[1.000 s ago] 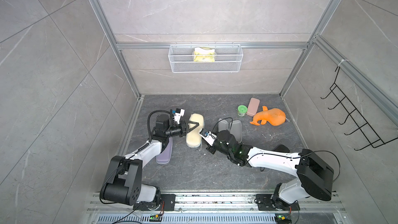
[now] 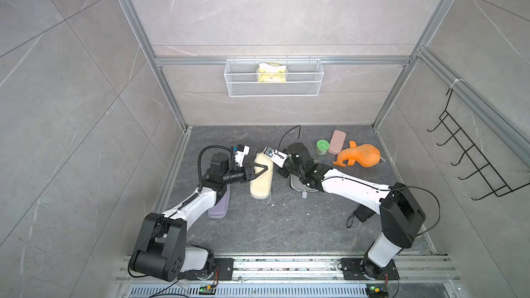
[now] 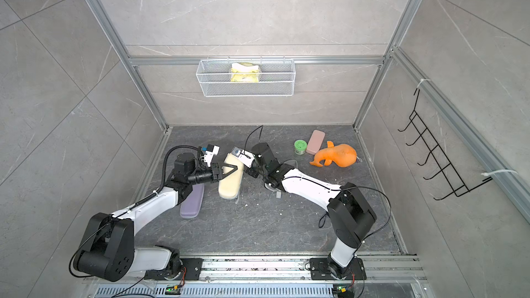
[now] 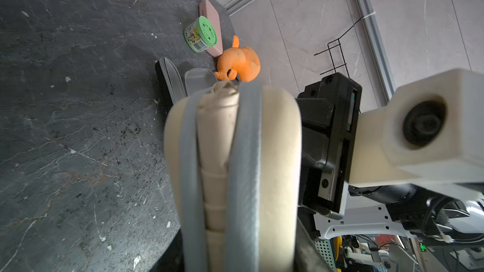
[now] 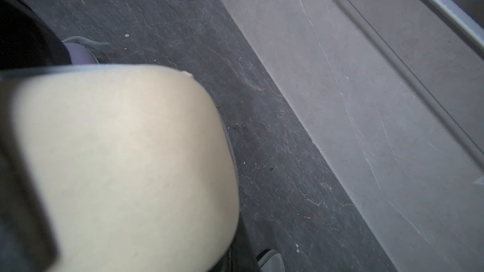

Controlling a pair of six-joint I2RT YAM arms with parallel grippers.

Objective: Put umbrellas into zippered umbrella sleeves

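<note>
A cream sleeve [image 2: 261,185] stands clear in mid-workspace, held by my left gripper [image 2: 263,170], which is shut around its middle. In the left wrist view the sleeve [image 4: 279,146] has its grey zipper edges [image 4: 247,171] apart, with a folded beige umbrella [image 4: 218,146] lying inside between them. My right gripper [image 2: 281,170] is at the sleeve's far right side; it is shut. The sleeve [image 5: 136,156] fills much of the right wrist view and hides those fingertips, so what lies between them does not show.
A purple case [image 2: 219,205] lies left, under the left arm. Partly beneath the right arm is an open grey case [image 2: 301,186]. A green-lidded can [image 2: 322,146], pink box [image 2: 337,141] and orange plush [image 2: 361,155] sit back right. A black item [image 2: 363,213] lies front right.
My right gripper has moved away from the front edge, toward the sleeve's far end, and its arm now covers much of the grey case. The left gripper and sleeve have shifted slightly right.
</note>
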